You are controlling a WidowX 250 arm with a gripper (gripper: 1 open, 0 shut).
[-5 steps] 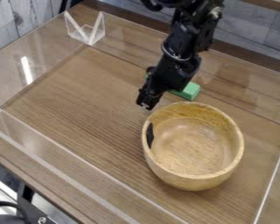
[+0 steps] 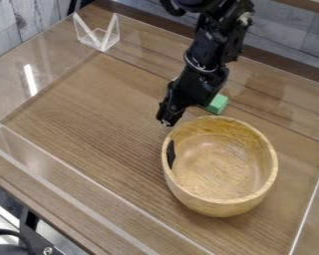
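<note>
My gripper [image 2: 173,112] is low over the wooden table, just above the upper-left rim of a beige bowl [image 2: 242,169]; whether its fingers are open or shut is unclear. Behind the arm, to its right, a small green block [image 2: 218,103] rests on the table, partly hidden.
The bowl fills much of the lower right. The table's left half [image 2: 83,129] is clear. White clear-plastic pieces stand at the back-left and left edges. A dark cable lies at the lower-left corner.
The arm has shifted very slightly, now hiding a little more of the green block. The bowl and block look unmoved.
</note>
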